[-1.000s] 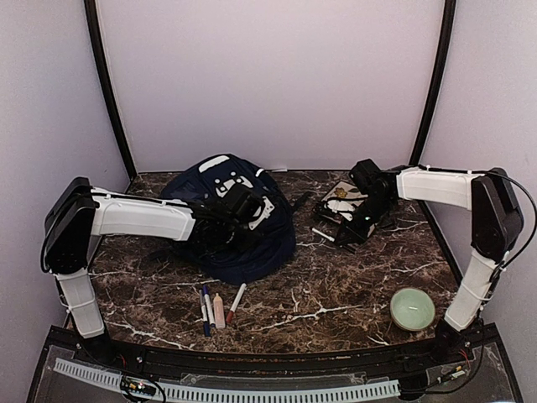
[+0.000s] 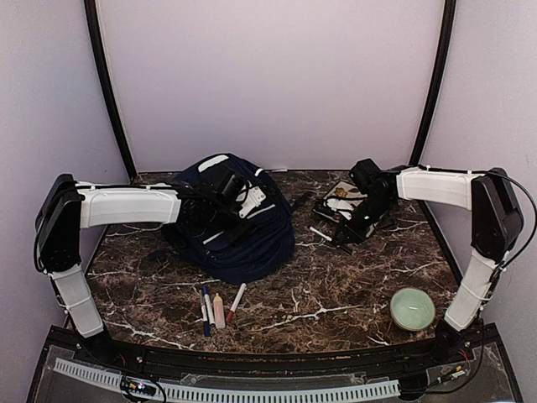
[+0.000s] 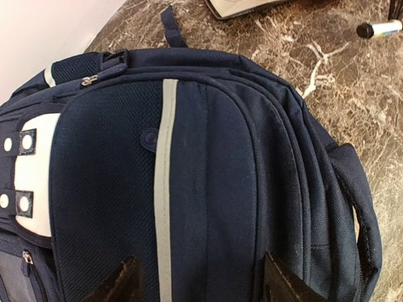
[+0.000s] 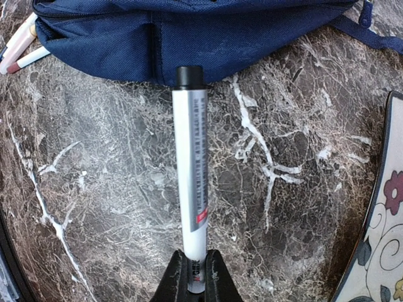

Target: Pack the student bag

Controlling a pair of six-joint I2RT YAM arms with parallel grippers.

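The dark blue student bag (image 2: 252, 260) lies on the left half of the table, its top panel (image 3: 227, 170) filling much of the left wrist view. Over the bag is my left gripper, its fingers apart and only bag fabric visible between them. A white marker with a black cap (image 4: 192, 151) is clamped at its lower end by my right gripper, which is shut on it. In the top view this marker (image 2: 320, 233) points toward the bag from its right side, apart from it.
Several pens and markers (image 2: 220, 312) lie in front of the bag. A flower-patterned flat item (image 4: 378, 233) lies under the right arm at the back right. A green bowl (image 2: 412, 309) stands at the front right. The front middle of the table is clear.
My left gripper has drawn back and left over the bag. The right arm stays nearly still with the marker.
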